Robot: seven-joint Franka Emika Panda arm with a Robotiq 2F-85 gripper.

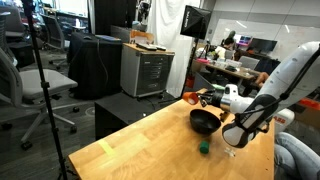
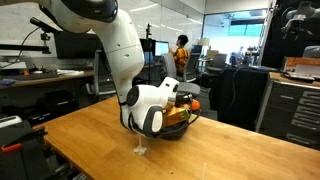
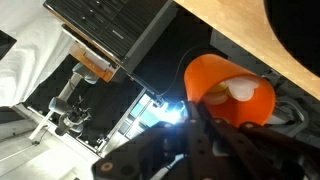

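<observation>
An orange cup-shaped thing [image 3: 236,88] with white pieces in it fills the middle of the wrist view. In exterior view 1 the same orange thing [image 1: 190,98] is at the end of my gripper [image 1: 207,97], above the table's far edge. My gripper is shut on it, though the contact between fingers and orange thing is hard to make out. A black bowl [image 1: 205,122] stands on the table just below and nearer. In exterior view 2 my arm partly hides the bowl [image 2: 176,131], and an orange spot [image 2: 195,104] shows behind it.
A small green object [image 1: 204,147] lies on the wooden table [image 1: 135,152] in front of the bowl. The left part of the tabletop is clear. A dark cabinet [image 1: 144,70] stands beyond the table.
</observation>
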